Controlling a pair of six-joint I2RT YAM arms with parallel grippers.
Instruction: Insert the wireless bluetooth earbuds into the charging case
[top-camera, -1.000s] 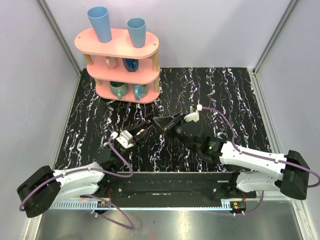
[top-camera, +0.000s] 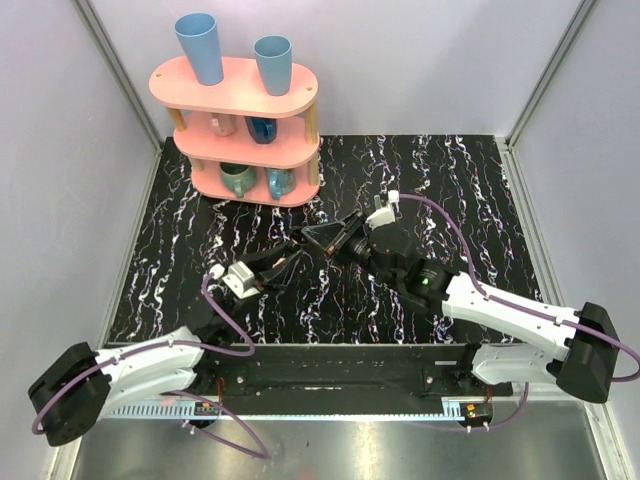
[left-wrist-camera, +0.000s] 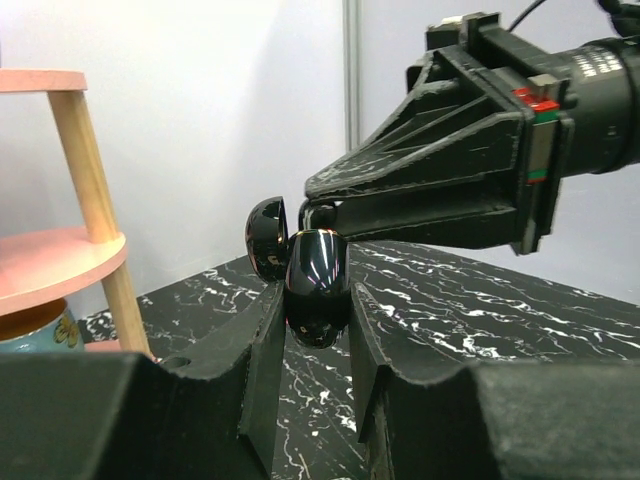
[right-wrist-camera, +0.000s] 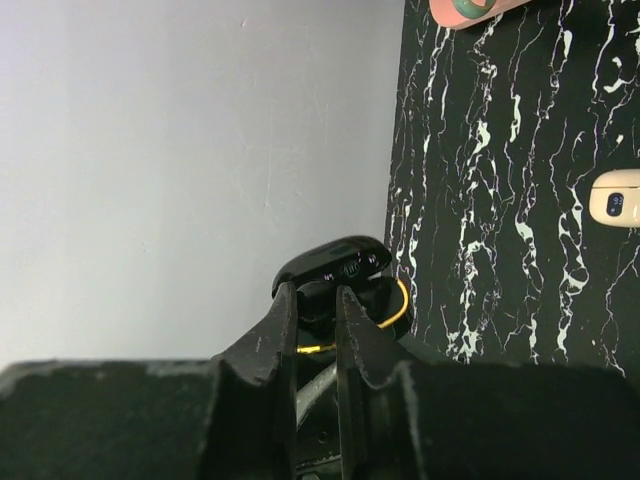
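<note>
The black charging case (left-wrist-camera: 316, 283) is held up in the air by my left gripper, shut on it, with its lid (left-wrist-camera: 266, 236) standing open at the side. In the right wrist view the case (right-wrist-camera: 338, 262) shows a yellow rim. My right gripper meets it from the right, its fingertips close together at the dark, glossy piece there; whether they grip an earbud or have let it go is hidden. In the top view both grippers meet below the pink rack.
A pink three-tier rack (top-camera: 235, 86) with cups stands at the back left. A small beige object (right-wrist-camera: 615, 197) lies on the marble mat (top-camera: 430, 160). Grey walls enclose both sides; the mat's back right is clear.
Both arms have shifted slightly to the left in the top view, the right one's wrist also turning a little. The grippers still meet at the case.
</note>
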